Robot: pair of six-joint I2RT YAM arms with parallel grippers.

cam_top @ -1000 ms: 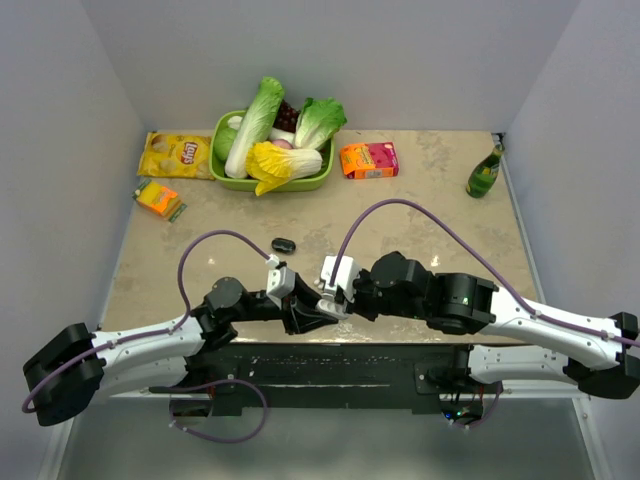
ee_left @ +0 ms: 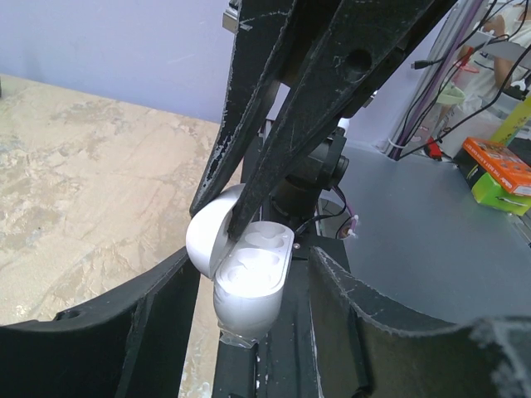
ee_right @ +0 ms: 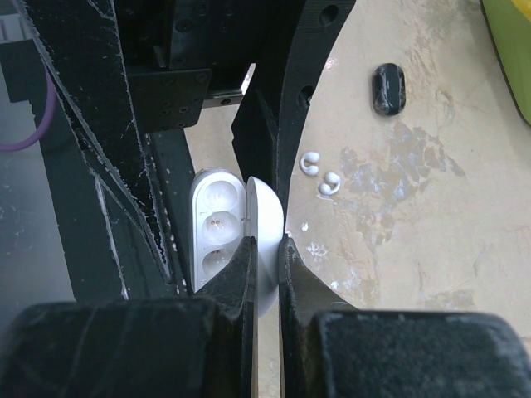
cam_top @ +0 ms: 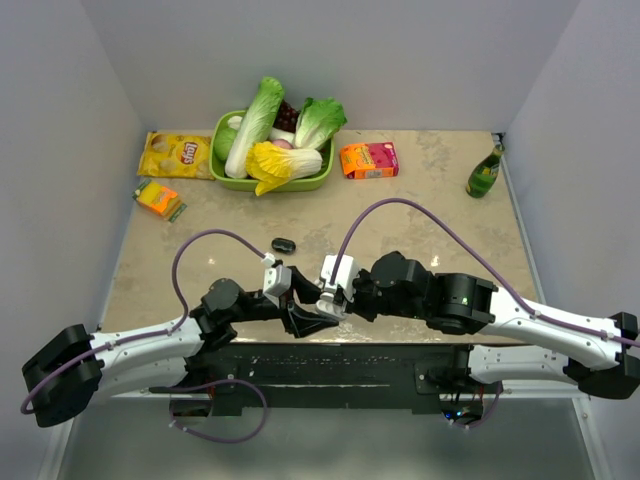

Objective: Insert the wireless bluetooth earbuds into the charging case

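The white charging case is held lid open above the table's front edge, with my right gripper shut on it; its tray shows empty hollows in the right wrist view (ee_right: pixel 219 227). My left gripper (cam_top: pixel 305 300) is open around the case, its dark fingers either side of it in the left wrist view. Two white earbuds (ee_right: pixel 310 163) (ee_right: pixel 328 184) lie loose on the table beyond the case, beside a small black oval object (ee_right: pixel 388 89).
A green basket of vegetables (cam_top: pixel 225 175), a chip bag (cam_top: pixel 175 154), orange boxes (cam_top: pixel 369 160) and a green bottle (cam_top: pixel 484 175) line the back and sides. The middle of the table is mostly clear.
My left gripper has shifted slightly toward the left and its fingers appear a little farther from the case. The right arm looks unchanged.
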